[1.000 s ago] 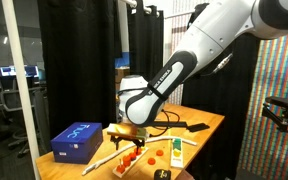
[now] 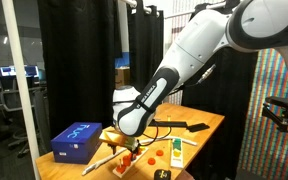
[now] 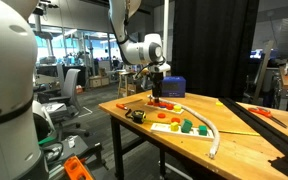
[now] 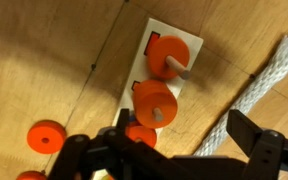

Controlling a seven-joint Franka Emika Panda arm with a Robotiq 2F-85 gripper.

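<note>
A pale narrow board lies on the wooden table, with several orange-red discs along it. One disc sits low around a thin peg at the board's far end. The middle disc looks larger and so higher, with a peg tip showing in its hole. Another disc is partly hidden behind it. My gripper is open above the board, its fingers wide apart on either side of the middle disc and nothing clamped between them. In exterior view 1, the gripper is right over the board's discs.
Loose orange discs lie flat left of the board. A white braided cord runs along its right side. The blue box stands behind, and green pieces lie farther along the table. Bare wood surrounds the board's far end.
My arm has come down toward the board in exterior view 1, and the gripper now covers more of the discs. The board and the blue box have not visibly moved.
</note>
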